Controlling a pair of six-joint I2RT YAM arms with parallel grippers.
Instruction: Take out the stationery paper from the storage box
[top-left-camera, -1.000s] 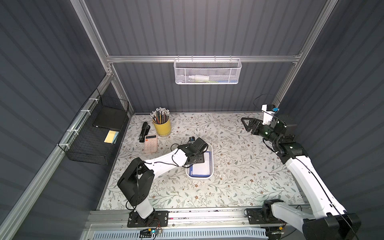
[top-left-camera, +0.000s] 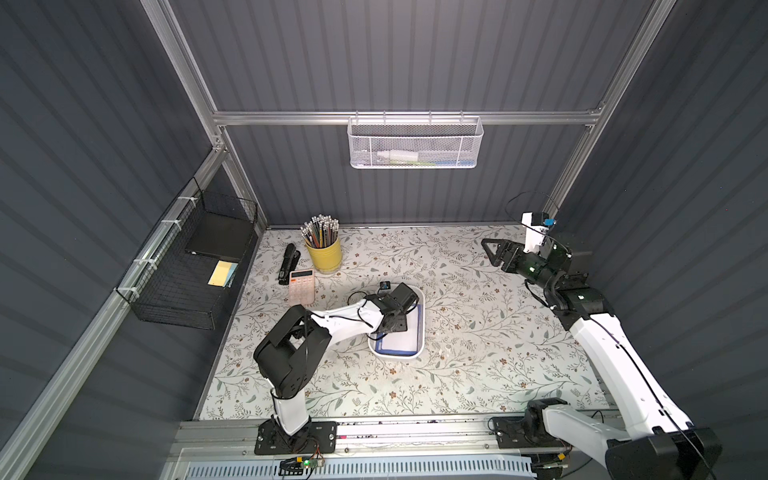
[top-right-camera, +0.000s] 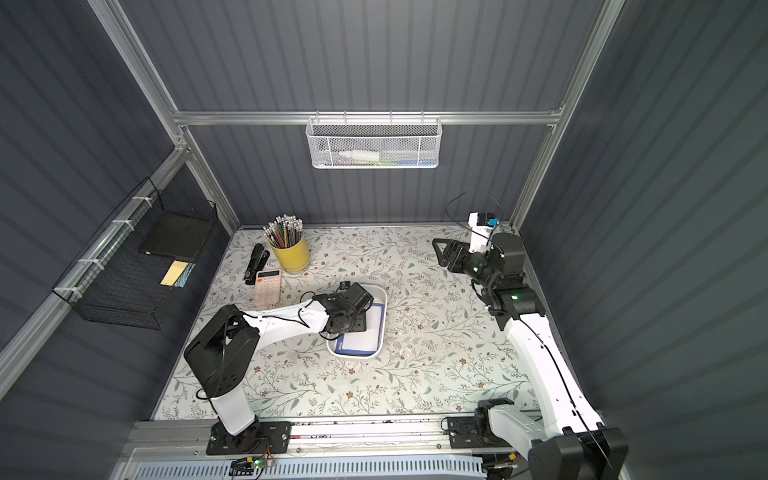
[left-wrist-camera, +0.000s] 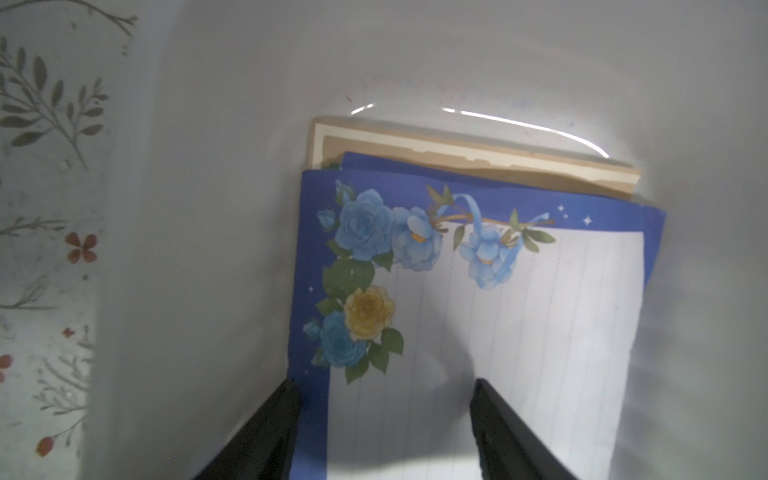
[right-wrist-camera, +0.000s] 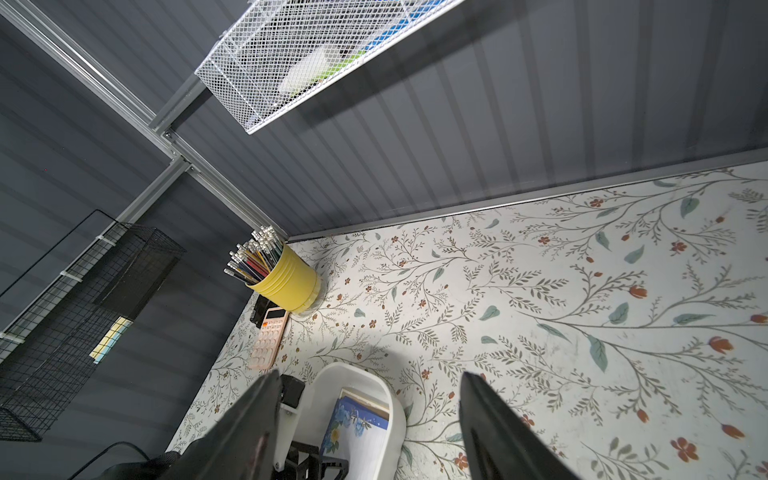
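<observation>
A white storage box holds stationery paper with blue borders, flowers and lined middles, over a tan-edged sheet. My left gripper is down inside the box over the paper, its fingers apart, one near the blue left border, the other over the lined part; nothing is seen gripped, and whether they touch the sheet is unclear. My right gripper hangs open and empty above the right side of the table.
A yellow pencil cup, pink calculator and black stapler stand left behind the box. A black wire basket is on the left wall, a white one on the back wall. The table's middle-right is clear.
My left arm's elbow has swung right, and its gripper has shifted slightly within the box. The box has moved a little left. The right arm has stayed put.
</observation>
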